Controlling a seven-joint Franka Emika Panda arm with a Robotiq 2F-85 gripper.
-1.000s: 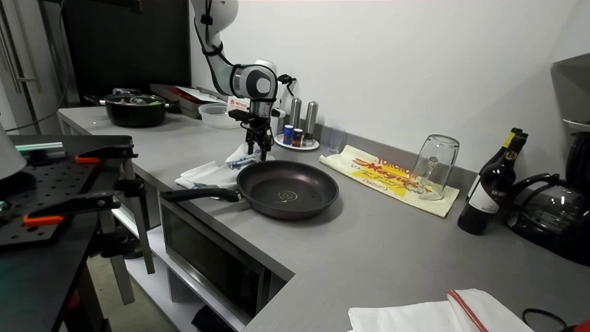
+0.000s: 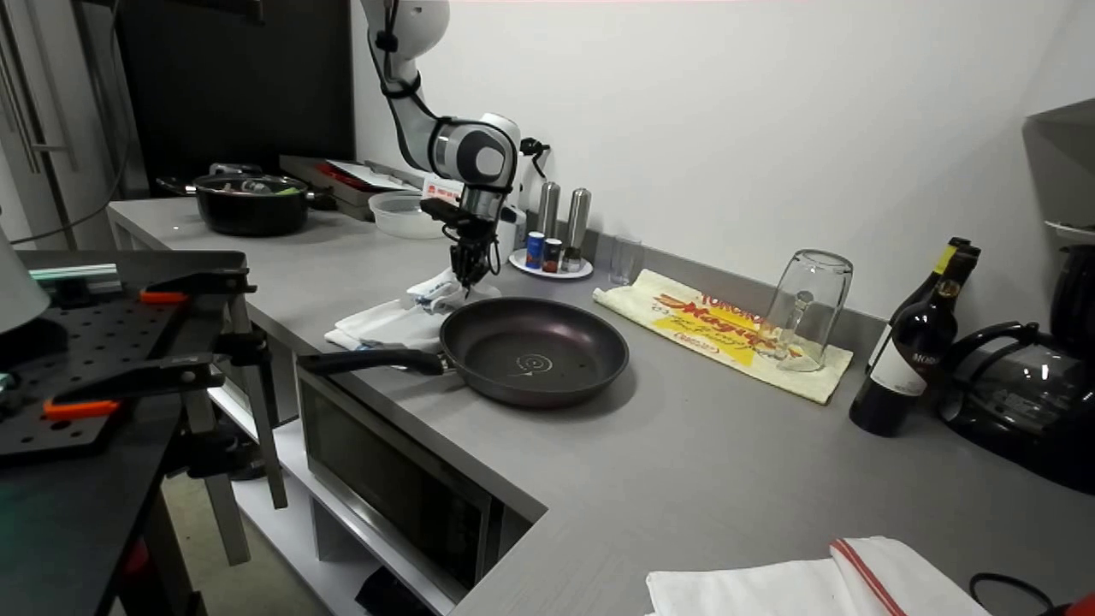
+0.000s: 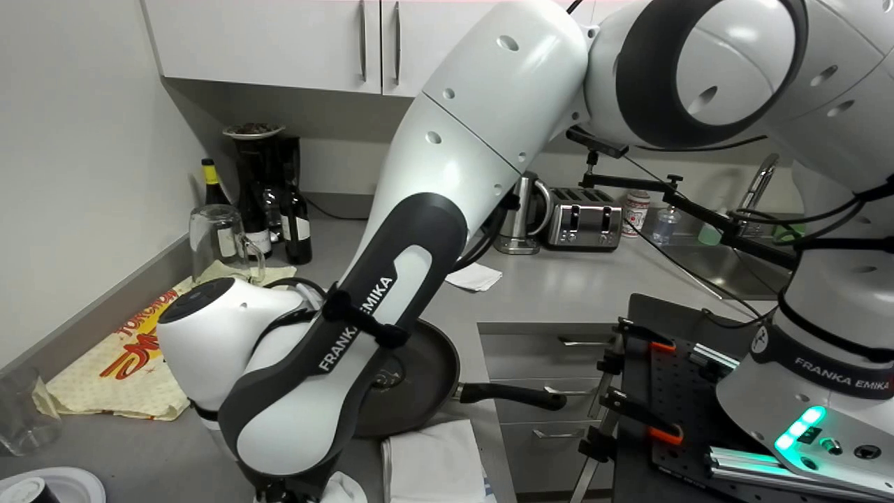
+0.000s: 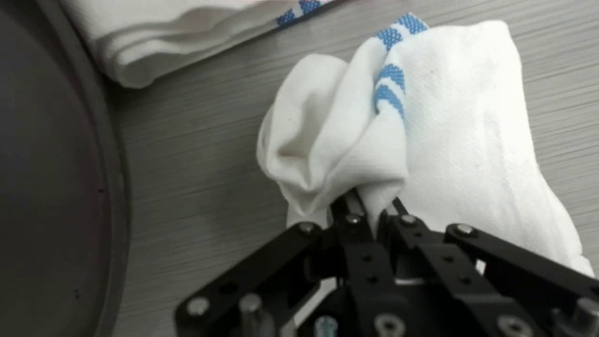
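In the wrist view, my gripper is shut on a bunched fold of a white cloth with blue stripes. Part of this cloth lies flat on the counter, while the pinched part is gathered up between the fingertips. A second folded white cloth, also blue-striped, lies apart from it on the counter. Beside both cloths is a dark frying pan, its black handle pointing toward the counter's front edge. Exterior view 1 shows the gripper low behind the pan; in exterior view 2 the arm hides most of that spot.
A white plate with spice jars and a clear glass stand by the wall. Further right, a glass mug rests upside down on a yellow cloth. A black pot stands at the far left.
My gripper has shifted slightly left and turned, its fingers looking closer together. The cloth at its tips is bunched differently. The pan has not moved.
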